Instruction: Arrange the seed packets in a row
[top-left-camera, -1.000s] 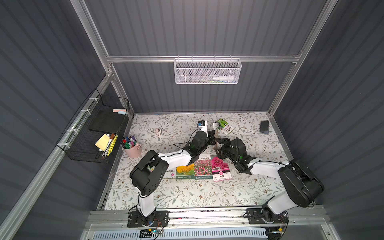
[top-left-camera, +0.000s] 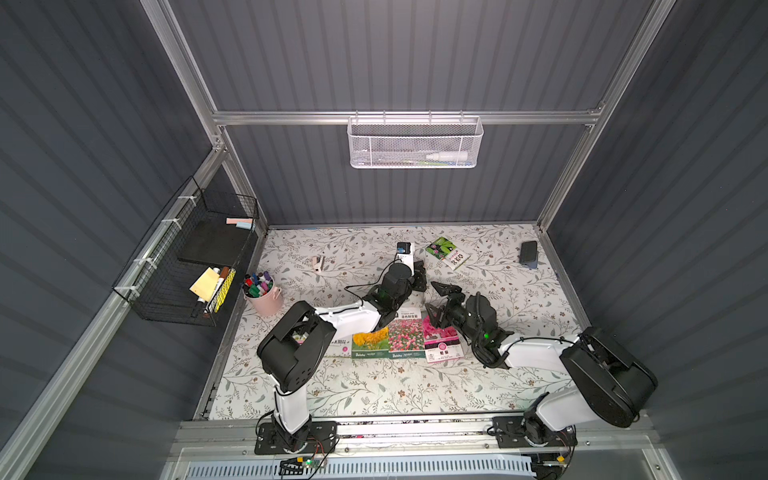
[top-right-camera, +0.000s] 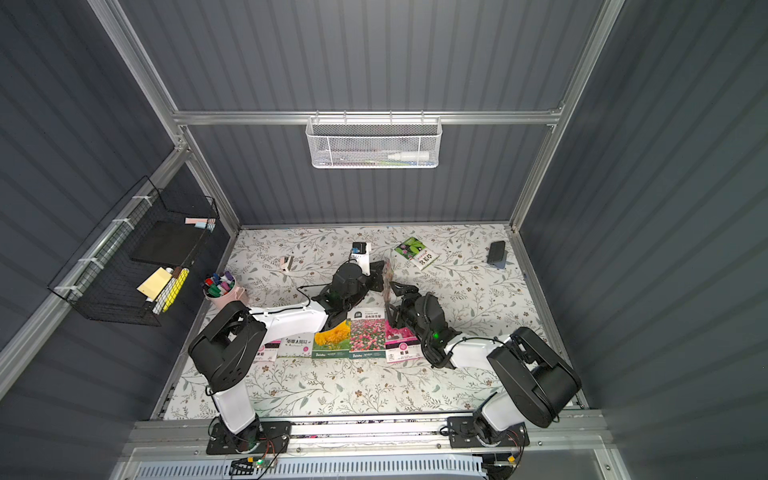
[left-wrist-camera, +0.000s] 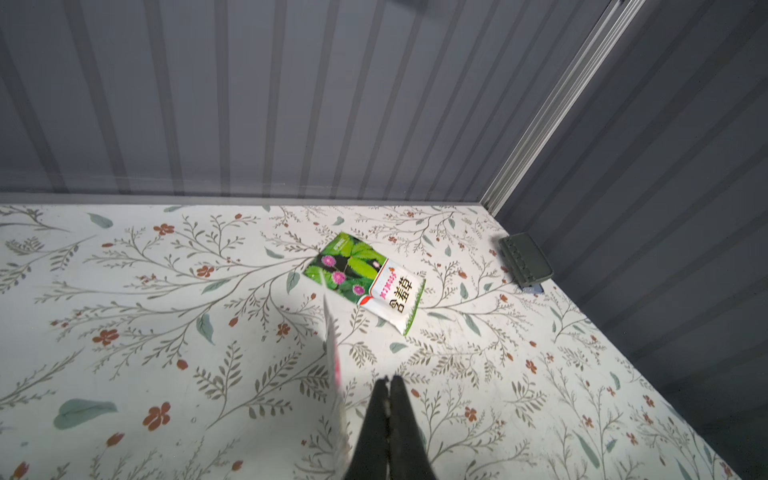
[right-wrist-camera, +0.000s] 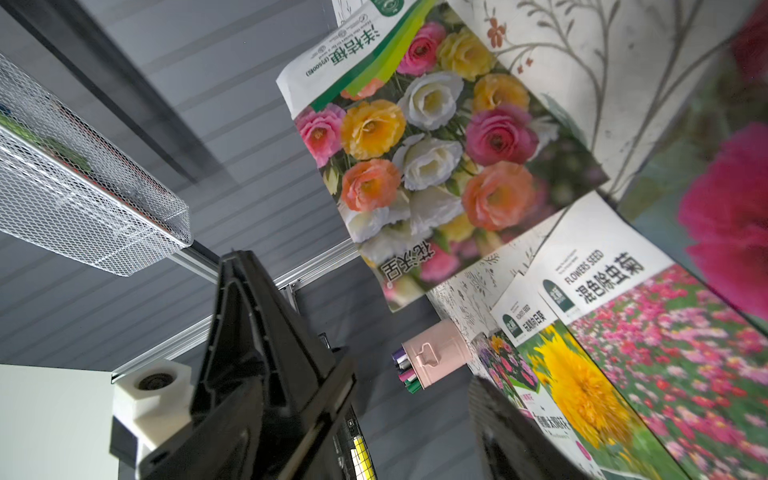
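Observation:
A rose-picture seed packet (right-wrist-camera: 440, 144) stands tilted in mid-air in the right wrist view, with gaps between it and both grippers' visible fingers. Its blurred edge (left-wrist-camera: 332, 368) shows left of my left gripper, which is shut with nothing visible between its fingers. My right gripper (top-left-camera: 433, 300) stands open, its pads clear of the packet. Below, a row on the table includes a yellow-flower packet (top-left-camera: 369, 344), a pink-field packet (top-left-camera: 406, 336) and a magenta-flower packet (top-left-camera: 442, 344); the left arm covers part of its left end. A green packet (top-left-camera: 448, 252) lies at the back.
A pink pen cup (top-left-camera: 265, 300) stands at the left edge. At the back right lies a dark case (top-left-camera: 529, 253), and a small white item (top-left-camera: 317, 264) sits at the back left. The table's front strip is clear.
The rose packet has shifted away from the left gripper's tips. The right gripper has shifted slightly.

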